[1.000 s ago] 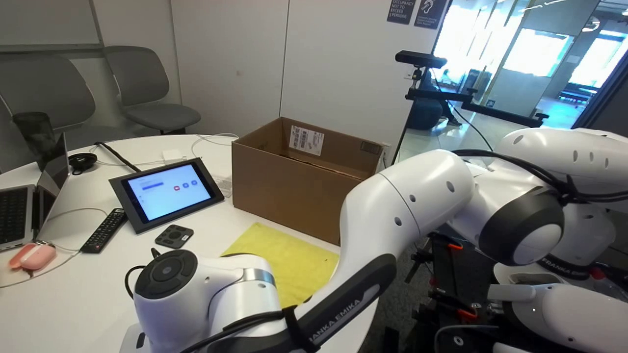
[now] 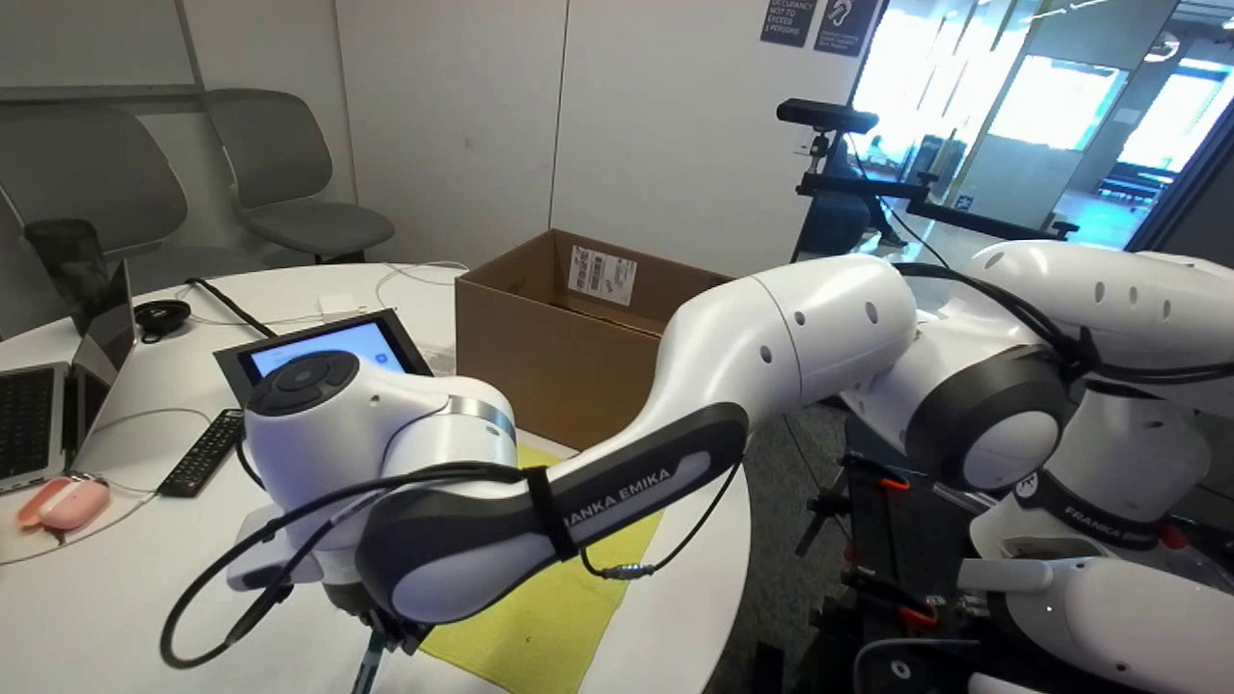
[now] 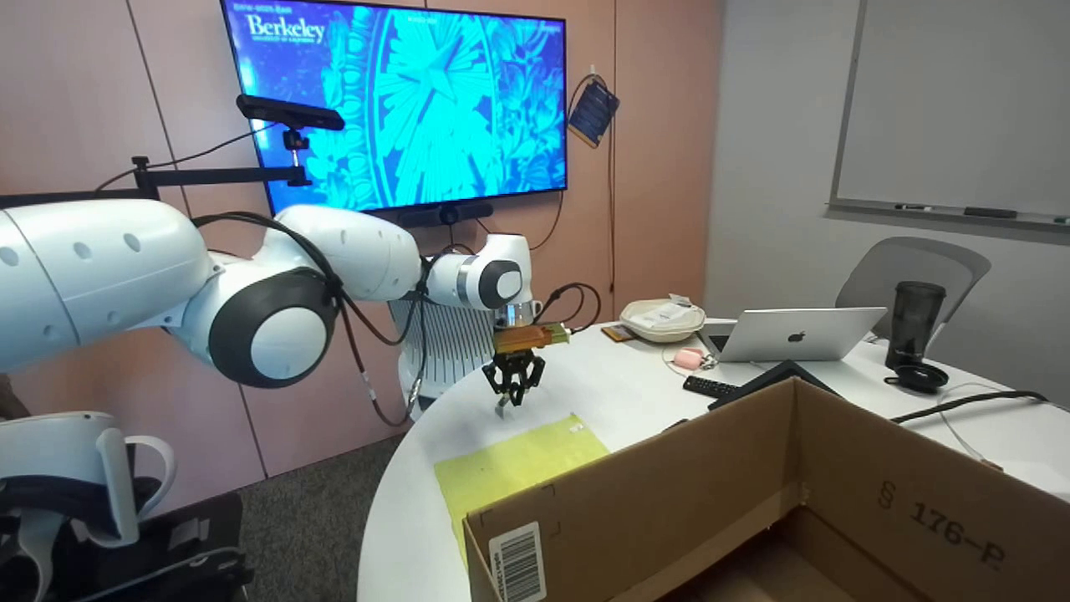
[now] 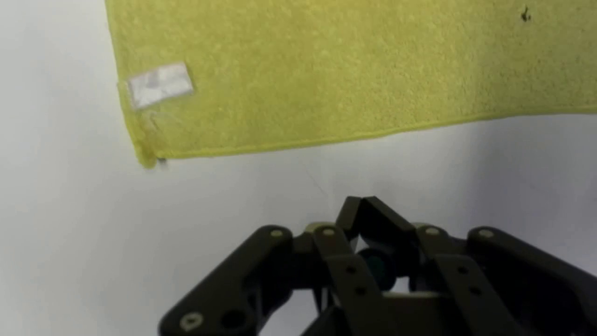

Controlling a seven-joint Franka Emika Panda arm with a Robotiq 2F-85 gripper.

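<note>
A slim dark marker-like object (image 2: 367, 666) hangs tilted below my gripper (image 2: 394, 634) in exterior view 1. Exterior view 2 also shows my gripper (image 3: 513, 395) above the white table, with the object's short greenish end (image 3: 501, 406) poking out beneath. Seen from the wrist, my gripper has its fingertips together beyond the near edge of the yellow cloth (image 4: 313, 67). The object's dark round end (image 4: 378, 266) shows between the fingers; most of its length is hidden.
An open cardboard box (image 3: 642, 512) stands on the table (image 3: 416, 512), past the yellow cloth from my gripper. A tablet (image 2: 335, 347), a remote (image 2: 201, 453), a pink case (image 2: 67, 504) and a laptop (image 3: 802, 334) occupy the far side. Bare tabletop surrounds the gripper.
My arm has risen and moved toward the box side, bringing the gripper and the thin object into exterior view 1. It now covers part of the tablet and a small black device.
</note>
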